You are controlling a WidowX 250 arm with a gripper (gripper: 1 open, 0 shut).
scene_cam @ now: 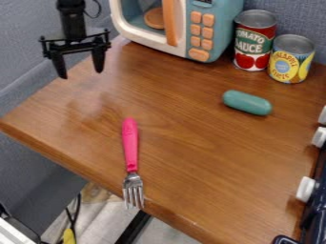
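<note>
The black gripper [79,67] hangs at the upper left, over the left edge of the wooden table, fingers pointing down and apart, nothing between them. A pink-handled fork [132,157] lies near the table's left front, tines toward the front edge. A teal cylindrical object [247,102] lies at the right middle of the table.
A toy microwave [195,24] stands at the back, with a tomato sauce can [253,43] and a yellow can [289,62] to its right. A dark appliance with white knobs [312,205] lines the right edge. The middle of the table [192,152] is clear.
</note>
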